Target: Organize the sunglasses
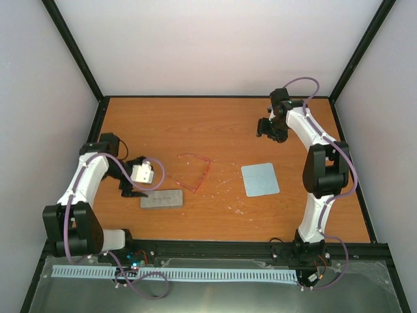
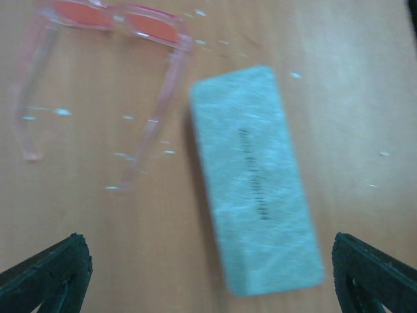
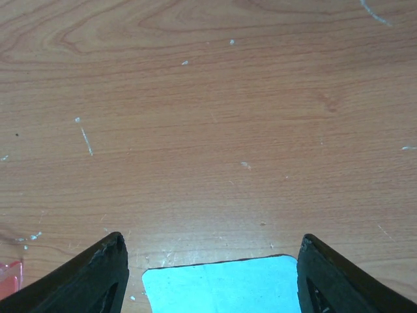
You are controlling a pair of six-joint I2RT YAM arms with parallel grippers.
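Red-tinted sunglasses with clear pink arms lie unfolded mid-table; in the left wrist view their lenses are at the top. A grey oblong case lies near the front left, with my left gripper open above its left side; that case fills the middle of the left wrist view. A square pale blue cloth lies right of the glasses. My right gripper is open and empty, up behind the cloth, whose edge shows low in the right wrist view.
The back middle of the wooden table is clear, as is the strip in front of the glasses and cloth. White walls and a dark frame enclose the table at back and sides.
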